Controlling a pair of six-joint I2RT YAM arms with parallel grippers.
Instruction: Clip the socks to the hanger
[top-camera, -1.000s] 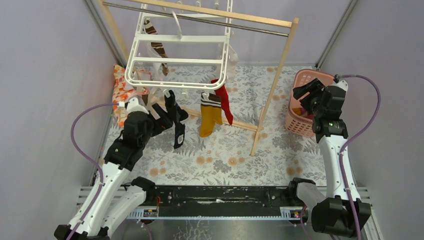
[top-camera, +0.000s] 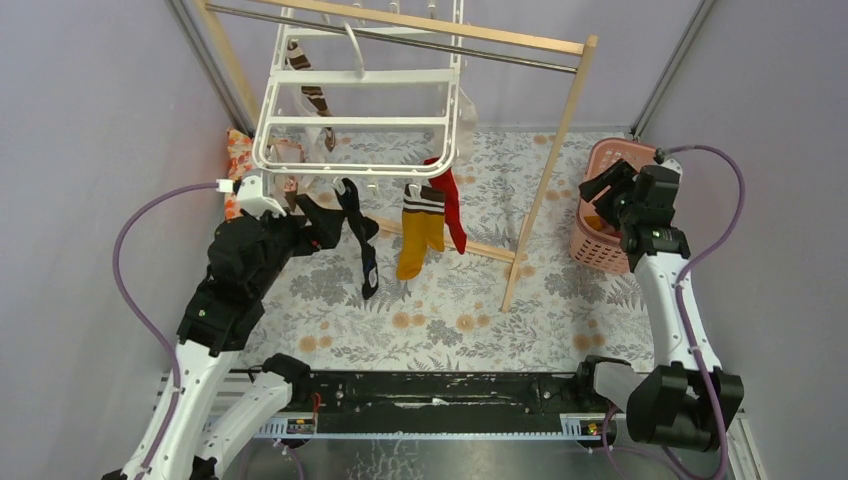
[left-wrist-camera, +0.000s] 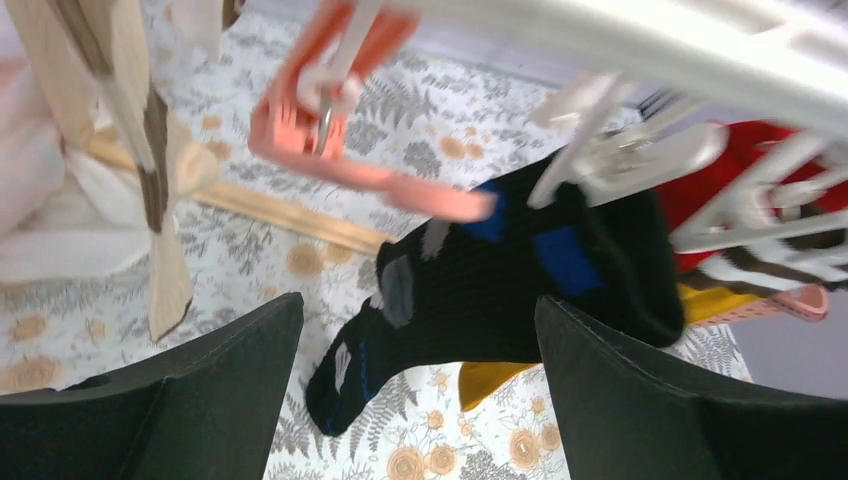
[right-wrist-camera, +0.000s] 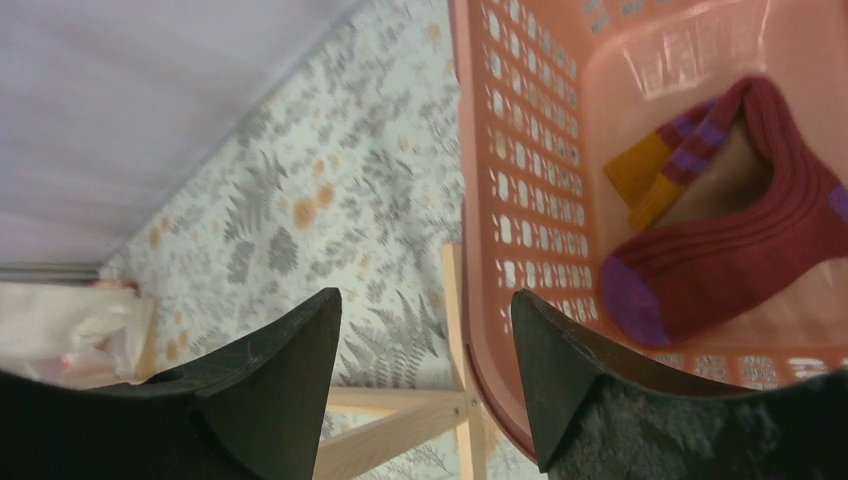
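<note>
Socks hang from the white clip hanger (top-camera: 350, 169): a black one (top-camera: 360, 230) with blue patches, a yellow one (top-camera: 415, 240) with a striped cuff, a red one (top-camera: 450, 210), and a striped one at the back. My left gripper (top-camera: 318, 228) is open just left of the black sock, with nothing between its fingers; that sock (left-wrist-camera: 440, 290) lies beyond them in the left wrist view. My right gripper (top-camera: 603, 188) stands open over the pink basket (right-wrist-camera: 485, 200), where a maroon sock (right-wrist-camera: 720, 260) and a yellow-and-purple sock piece (right-wrist-camera: 655, 170) lie.
A wooden rack (top-camera: 560, 130) with a metal rod carries the hanger. An orange patterned cloth (top-camera: 240, 160) lies at the back left. The patterned floor (top-camera: 450, 330) in front is clear.
My left gripper has moved left and toward the front, slightly away from the black sock, which now hangs a little lower. The right arm has shifted slightly left.
</note>
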